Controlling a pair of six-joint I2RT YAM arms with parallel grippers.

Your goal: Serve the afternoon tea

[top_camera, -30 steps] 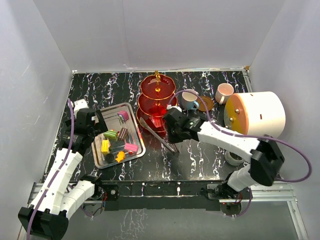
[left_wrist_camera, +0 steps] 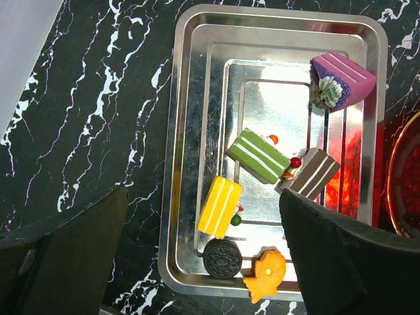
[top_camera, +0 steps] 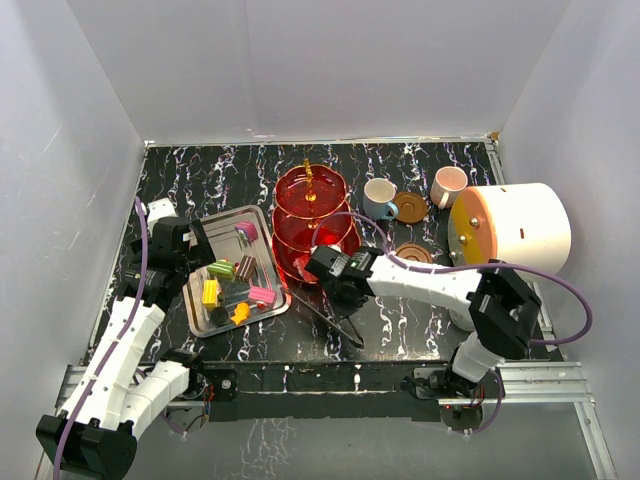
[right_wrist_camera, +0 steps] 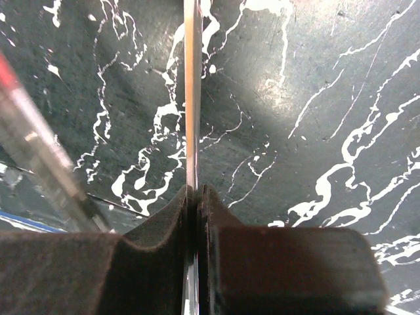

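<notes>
My right gripper is shut on a thin metal strip of the tongs (right_wrist_camera: 192,98); the other, blurred metal arm stands apart to its left. In the top view the tongs (top_camera: 325,319) slant across the table just in front of the red three-tier stand (top_camera: 312,192), close to its bottom plate. Over the tray (left_wrist_camera: 180,131), my left gripper is open with nothing between its fingers. The tray holds a purple-pink cake (left_wrist_camera: 348,77), green cake (left_wrist_camera: 258,155), brown cake (left_wrist_camera: 316,174), yellow cake (left_wrist_camera: 220,205), black cookie (left_wrist_camera: 222,258), orange fish (left_wrist_camera: 267,275) and pink cake (top_camera: 262,295).
Behind my right arm stand a blue-white mug (top_camera: 379,198) and a pink mug (top_camera: 449,185). Round brown coasters (top_camera: 409,207) lie beside them. At the far right is a large cream-and-orange cylinder (top_camera: 515,228). The table's front middle is mostly bare.
My right gripper has come toward the table's front and left, with the tongs' near end. The red stand has shifted slightly forward and left. My left arm has stayed put.
</notes>
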